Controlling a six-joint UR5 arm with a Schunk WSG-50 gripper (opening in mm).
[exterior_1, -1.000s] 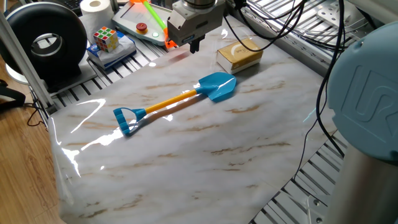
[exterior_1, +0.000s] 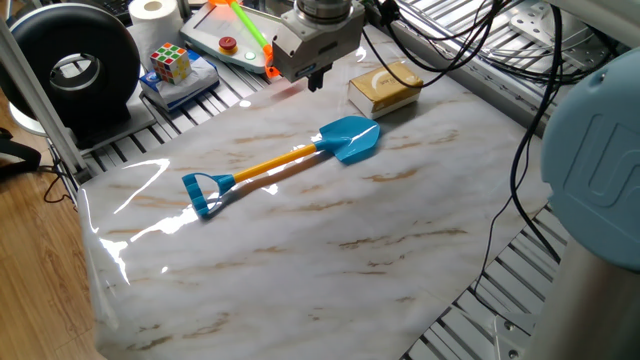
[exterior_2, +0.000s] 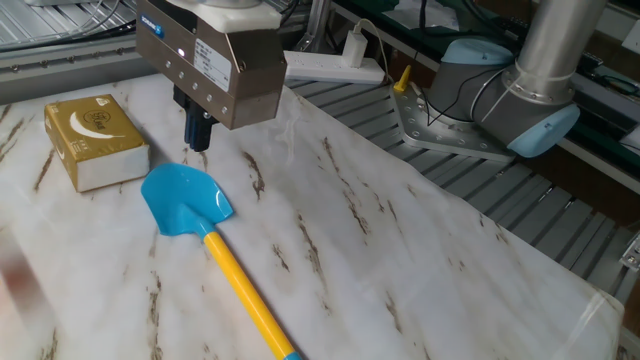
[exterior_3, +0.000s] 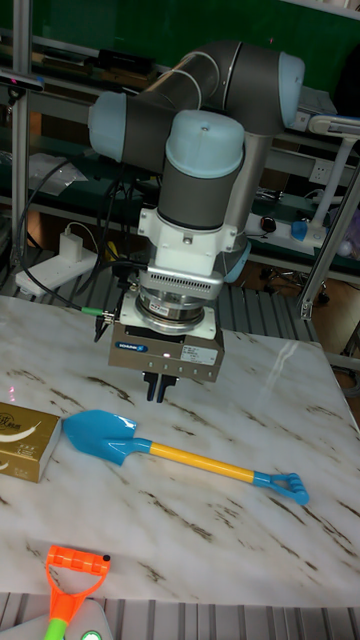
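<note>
A toy shovel with a blue blade (exterior_1: 350, 138), yellow shaft (exterior_1: 275, 162) and blue D-shaped handle (exterior_1: 204, 193) lies flat on the marbled table. In exterior view 2 its blade (exterior_2: 185, 200) is near the gripper while the handle's end is cut off; exterior view 3 has the whole shovel (exterior_3: 197, 459). My gripper (exterior_1: 316, 84) hangs above the table, apart from the shovel, its fingers pointing down. The dark fingers (exterior_2: 198, 130) stand together with nothing visible between them. Exterior view 3 also shows the gripper (exterior_3: 159, 393) empty, behind the shovel.
Close to the blade sits a gold and white tissue pack (exterior_1: 384, 92). A Rubik's cube (exterior_1: 171, 62) on a blue-white box (exterior_1: 180, 85), a paper roll (exterior_1: 157, 22) and an orange-green toy (exterior_1: 252, 35) stand beyond the table edge. Much of the tabletop (exterior_1: 300, 280) is bare.
In exterior view 1 the gripper has shifted slightly, a little to the right and downward, and the arm's blue joint cap has moved right. The shovel and tissue pack have stayed put.
</note>
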